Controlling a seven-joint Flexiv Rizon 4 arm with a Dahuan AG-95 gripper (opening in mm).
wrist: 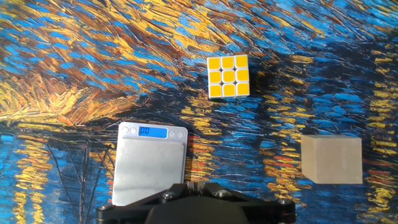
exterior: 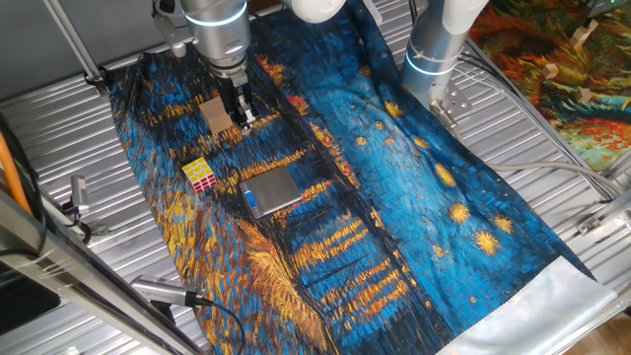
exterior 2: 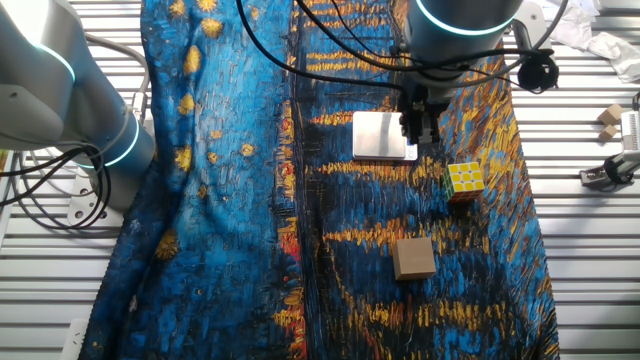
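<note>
A cube puzzle (wrist: 228, 77) with a yellow top sits on the painted cloth, upper middle in the wrist view. Below and left of it lies a flat silver scale (wrist: 149, 165), its small blue display (wrist: 153, 132) lit. To the right stands a plain brown block (wrist: 331, 159). My gripper reaches in from the bottom edge, its fingers drawn together and nothing visible between them. In exterior view 1 the gripper (exterior: 246, 122) hangs over the cloth beside the block (exterior: 214, 115), apart from the cube (exterior: 199, 176) and the scale (exterior: 270, 192).
The patterned cloth (exterior: 434, 197) covers much of the slatted metal table (exterior: 59, 148), with folds along its blue side. My own arm (exterior: 434, 69) rises at its edge. Cables (exterior 2: 330, 75) cross exterior view 2. Open cloth surrounds the three objects.
</note>
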